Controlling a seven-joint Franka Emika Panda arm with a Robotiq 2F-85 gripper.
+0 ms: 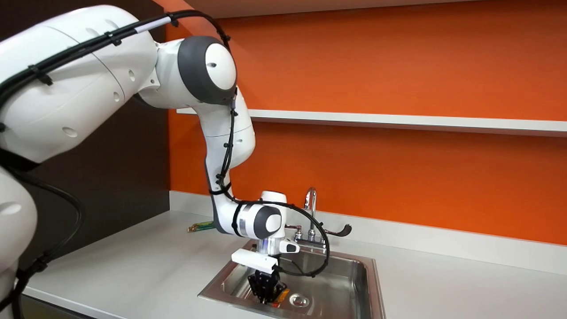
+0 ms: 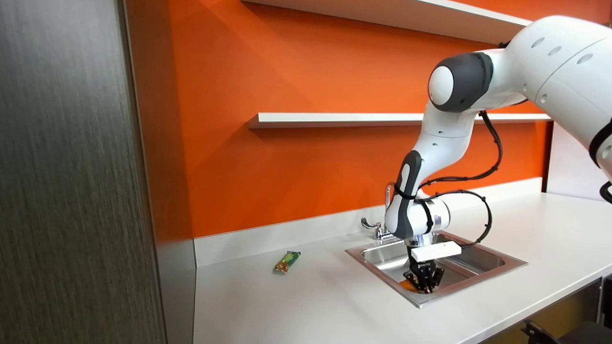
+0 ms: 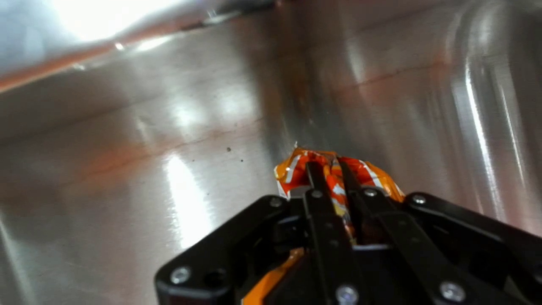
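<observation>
Down inside the metal sink (image 1: 378, 287), my gripper is shut on an orange wrapped packet (image 3: 294, 170) with red and white markings. In the wrist view the packet is crumpled between the two black fingers, and parts of it stick out on both sides. A bit of orange also shows beside the gripper (image 1: 266, 295) in exterior view 1 and the packet (image 2: 407, 284) in exterior view 2. Much of the packet is hidden by the fingers. Whether it touches the sink floor I cannot tell.
A green packet (image 2: 287, 261) lies on the counter (image 2: 321, 309) left of the sink. Behind the sink stands a faucet (image 1: 312, 212) with lever handles. A white shelf (image 1: 404, 121) runs along the orange wall. Counter to the right of the sink is clear.
</observation>
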